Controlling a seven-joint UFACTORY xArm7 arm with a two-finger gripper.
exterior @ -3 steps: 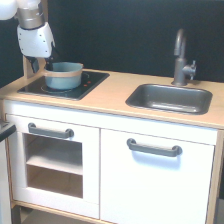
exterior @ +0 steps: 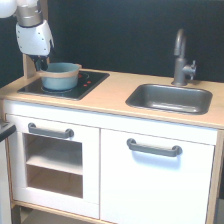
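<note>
A grey-blue pot [exterior: 62,79] stands upright on the black cooktop [exterior: 96,79] at the left of the toy kitchen's counter. Just above its left rim is my gripper [exterior: 40,65], reaching down from the white arm at the upper left. The dark fingers come very near the rim or touch it; at this size I cannot tell which. Whether the fingers are open or shut on the rim does not show clearly. The inside of the pot is mostly out of sight.
To the right lies an empty metal sink [exterior: 172,98] with a dark tap [exterior: 181,60] behind it. Bare wooden counter [exterior: 115,92] separates cooktop and sink. Below are an open-shelved cabinet [exterior: 55,160] and a white door [exterior: 150,180] with a grey handle.
The pot has shifted slightly left and a little towards the front of the cooktop. My gripper has moved slightly left with it. Everything else looks the same.
</note>
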